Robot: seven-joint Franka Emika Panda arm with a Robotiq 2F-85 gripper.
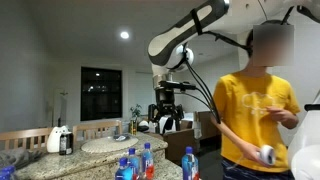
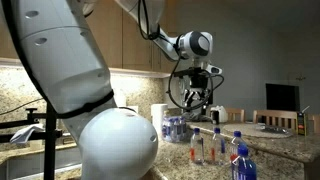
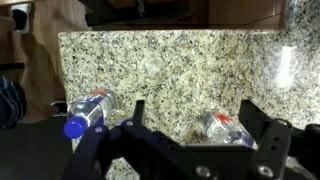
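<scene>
My gripper is open in the wrist view, its two dark fingertips wide apart with bare speckled counter (image 3: 165, 75) showing between them. To the left of the fingers stands a clear bottle (image 3: 98, 106) with a blue cap and a red-blue label. A second bottle (image 3: 222, 127) shows near the right finger, partly hidden by the gripper. In exterior view 2 the gripper (image 2: 194, 103) hangs well above the counter, apart from the bottles. Below and right of it are a clear bottle (image 2: 197, 150), another bottle (image 2: 237, 145) and a blue-tinted bottle (image 2: 243, 166).
A person (image 1: 257, 110) in a yellow shirt stands at the right in exterior view 1. Several more bottles (image 2: 178, 130) stand farther back in exterior view 2, near a paper towel roll. The counter's far part in the wrist view is clear.
</scene>
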